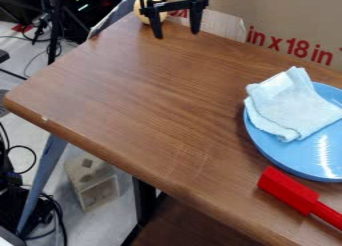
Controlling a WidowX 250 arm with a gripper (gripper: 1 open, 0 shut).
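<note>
My black gripper [175, 26] hangs at the top centre over the far end of the wooden table, its two fingers apart and pointing down with nothing seen between them. Behind it a pale yellow object [152, 15] is partly hidden. At the right a light blue plate [307, 156] holds a folded pale cloth [287, 105]. Below the plate lies a red brush-like tool [289, 194] with its handle toward the right edge.
A cardboard box [287, 25] with printed sizes stands behind the table [134, 100], whose middle and left are clear. Cables, a stand and a grey block lie on the floor at the left.
</note>
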